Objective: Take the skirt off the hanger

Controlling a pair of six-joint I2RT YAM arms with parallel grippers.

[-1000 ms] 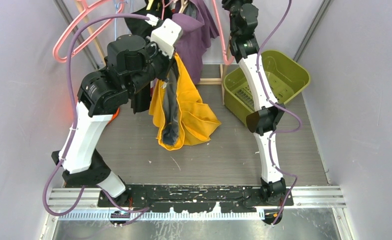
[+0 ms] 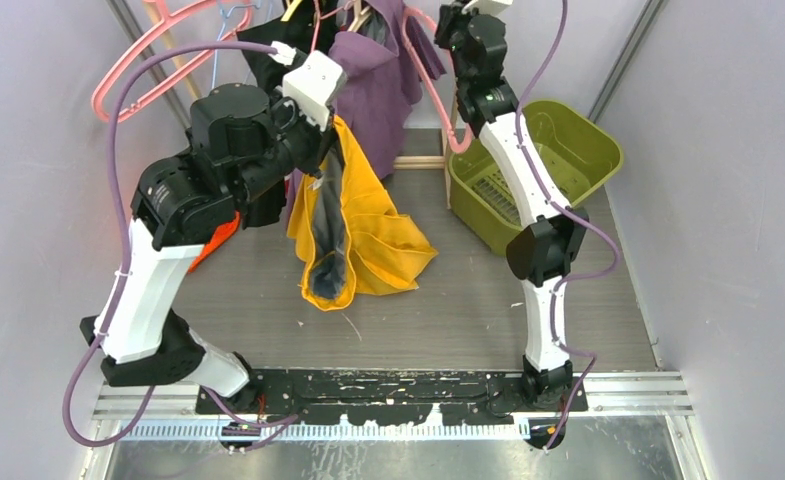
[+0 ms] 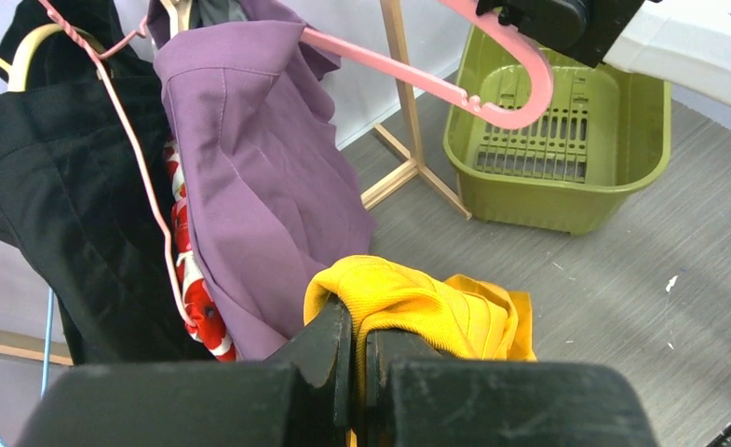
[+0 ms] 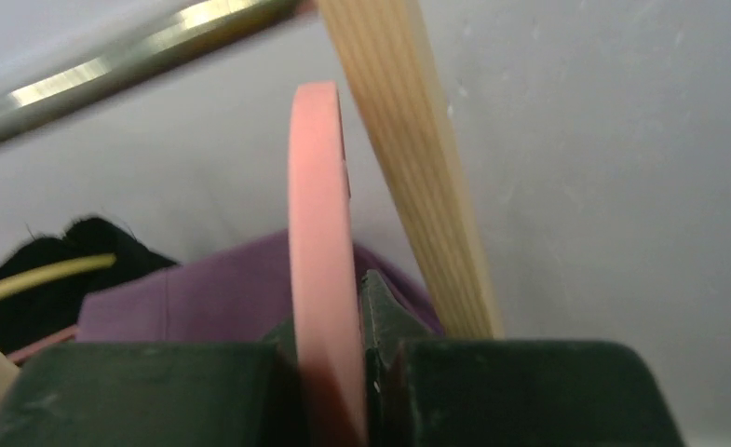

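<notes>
The yellow skirt (image 2: 383, 240) with a grey lining hangs from my left gripper, which is shut on its ribbed edge (image 3: 389, 289). Below that grip the cloth drapes freely over the floor. A pink hanger (image 3: 380, 61) shows a bare, hooked end at the upper right of the left wrist view, clear of the skirt. My right gripper is shut on this hanger; its pink bar (image 4: 319, 205) stands upright between the fingers. The skirt and the hanger are apart where both show.
Purple (image 3: 259, 158) and black (image 3: 73, 196) garments hang on the rack behind. Another pink hanger (image 2: 153, 40) is at the upper left. A green basket (image 2: 568, 160) stands on the floor at right. A wooden rack post (image 4: 417, 149) rises close to the right gripper.
My left arm has moved left, carrying the skirt slightly that way. The right gripper has shifted a little left, and the hanger's hooked end now sits lower in the top view.
</notes>
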